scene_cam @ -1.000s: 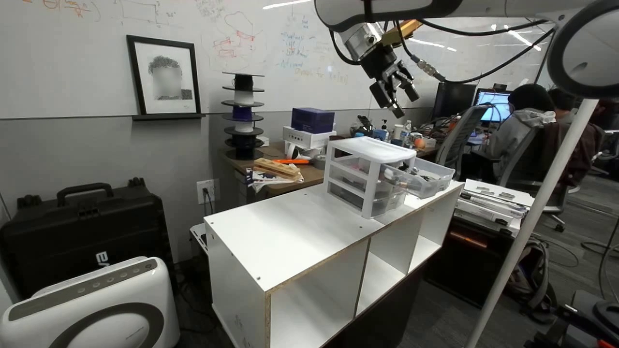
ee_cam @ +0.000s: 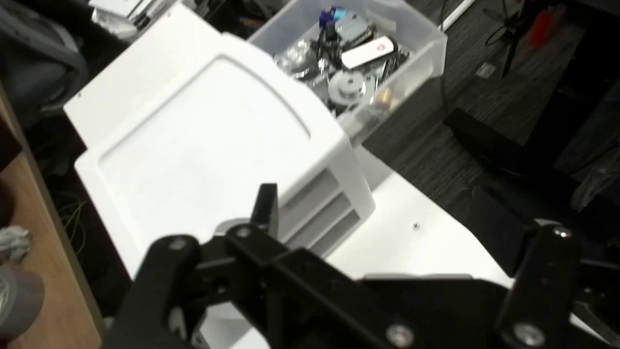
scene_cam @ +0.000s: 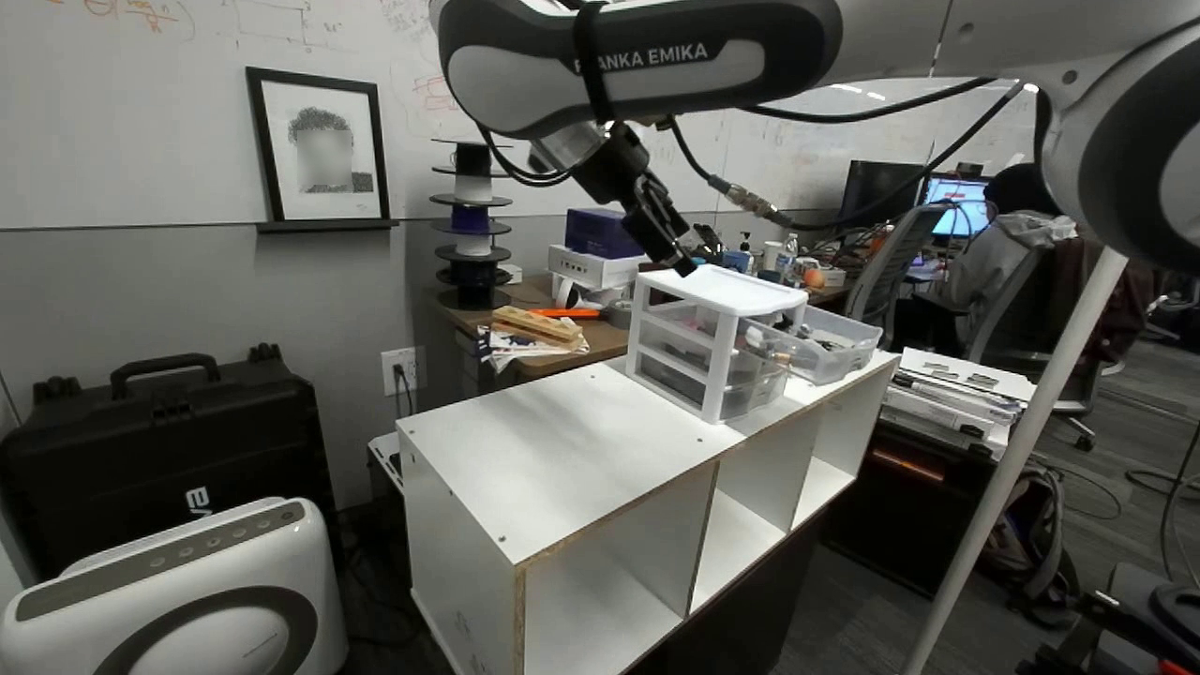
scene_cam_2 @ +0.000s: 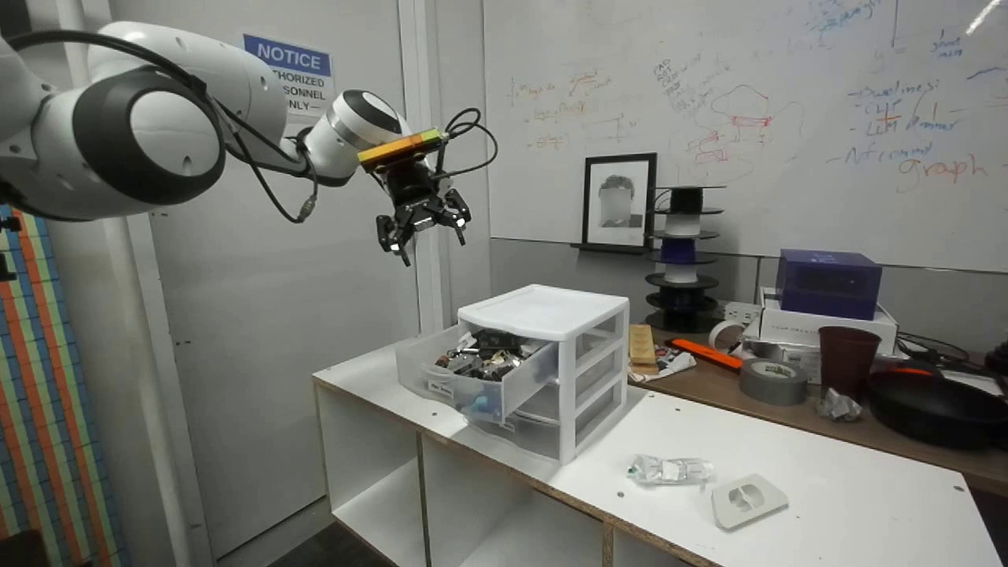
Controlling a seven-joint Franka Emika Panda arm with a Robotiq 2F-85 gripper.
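My gripper [scene_cam_2: 435, 244] hangs in the air above the white drawer unit [scene_cam_2: 543, 307], its fingers spread with nothing between them. In exterior view 1 the gripper [scene_cam: 682, 265] appears side-on in front of the unit's top; the exact gap is hard to judge. The top drawer [scene_cam_2: 472, 389] is pulled out and holds many small parts. From the wrist, the same drawer [ee_cam: 427, 61] shows at the upper right, beyond the unit's white lid [ee_cam: 203, 145]. In exterior view 2, a clear plastic packet [scene_cam_2: 671, 469] and a pale, flat piece with a recess [scene_cam_2: 751, 501] lie beside the unit.
A white shelf [scene_cam: 562, 439] carries the drawer unit; its near end looks bare in exterior view 1. Behind stands a brown desk [scene_cam_2: 699, 383] with a tape roll [scene_cam_2: 772, 379], a dark cup [scene_cam_2: 843, 361] and a black pan [scene_cam_2: 935, 406]. A stack of spools [scene_cam: 472, 225] rises nearby.
In exterior view 1, my arm and gripper have moved left and lower, closer to the unit's top, and the gripper has turned. The unit and its pulled-out drawer look unmoved.
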